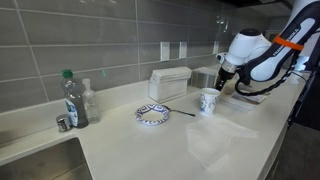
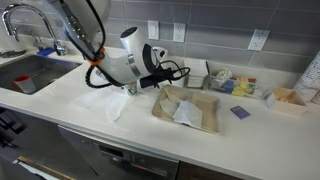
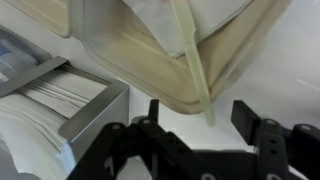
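Observation:
In the wrist view my gripper has its fingers apart, with the end of a pale, flat stick-like utensil (image 3: 196, 65) in the gap. Space shows on both sides of the utensil, so neither finger visibly touches it. The utensil reaches across the rim of a tan tray (image 3: 120, 55), and a white cloth (image 3: 215, 14) lies inside that tray. From exterior view 2 the gripper (image 2: 179, 73) appears over the tray's back edge (image 2: 214, 118). In exterior view 1 the fingertips are small, close behind the white patterned cup (image 1: 209, 101).
A metal-edged container (image 3: 98, 113) stands close to the gripper. Along the counter are a blue-patterned plate (image 1: 153, 114), a white bin (image 1: 170, 82), bottles (image 1: 75, 98) and the sink (image 1: 50, 165). A clear box of packets (image 2: 230, 83) and an open box (image 2: 287, 104) sit right of the tray.

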